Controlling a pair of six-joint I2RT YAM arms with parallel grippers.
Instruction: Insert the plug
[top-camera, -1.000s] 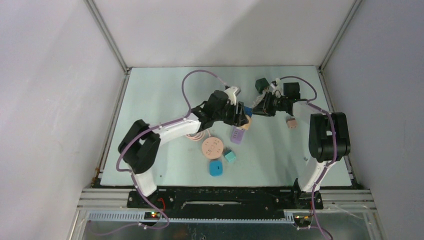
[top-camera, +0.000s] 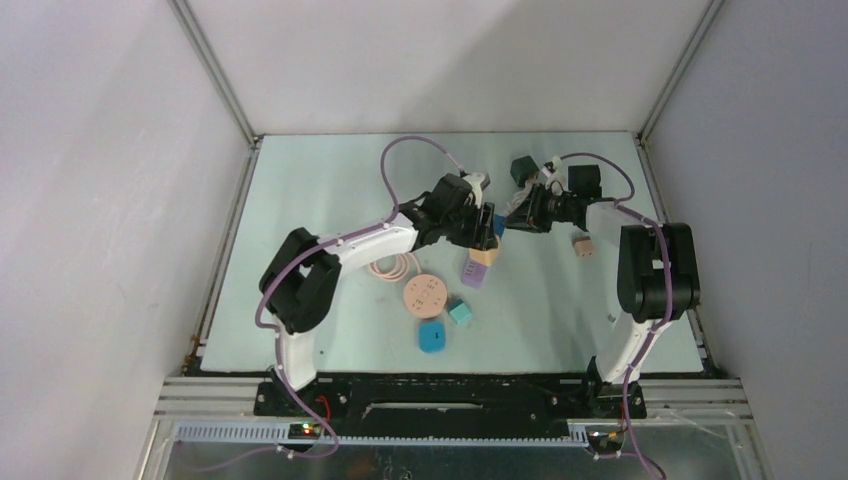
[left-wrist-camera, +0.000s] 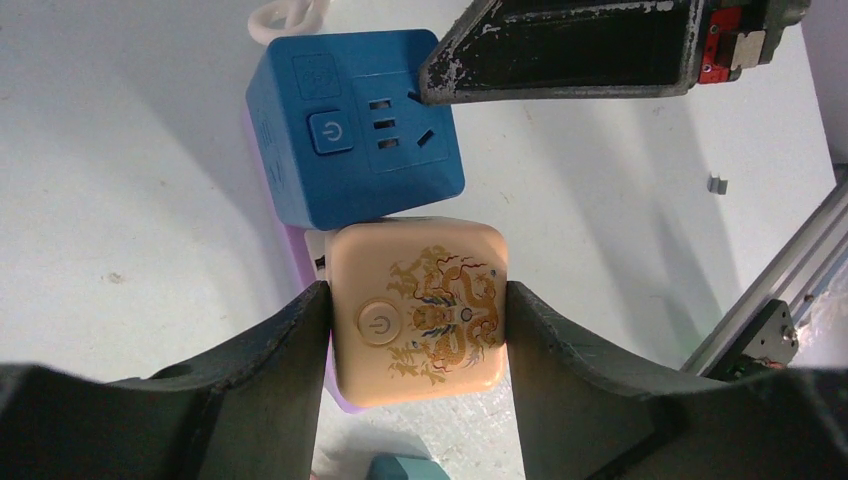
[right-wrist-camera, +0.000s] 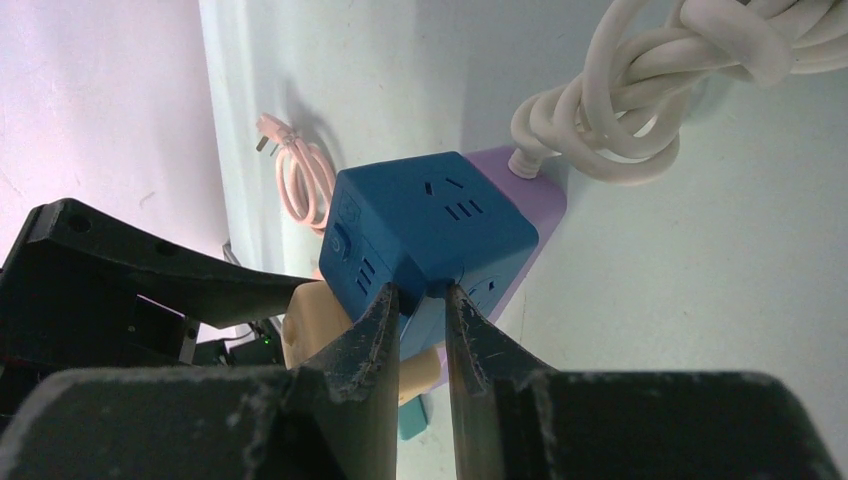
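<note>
My left gripper is shut on a peach cube adapter (left-wrist-camera: 440, 300) with a gold dragon print, pressed against a blue cube socket (left-wrist-camera: 355, 130). Both sit along a purple power strip (top-camera: 473, 273), whose white cord (right-wrist-camera: 620, 120) leaves its far end. My right gripper is shut on the blue cube (right-wrist-camera: 430, 210), at its side. Under the peach cube, a bit of the strip's face and a small dark slot show; whether its pins are seated is hidden.
A peach disc (top-camera: 425, 296), teal cube (top-camera: 459, 311), blue block (top-camera: 432, 336), coiled pink cord (right-wrist-camera: 300, 175), dark green cube (top-camera: 524, 169) and small wooden block (top-camera: 583, 246) lie around. The table's left part is clear.
The left arm has shifted slightly, its elbow moving right, with the peach cube still held beside the blue one. The right arm looks unmoved.
</note>
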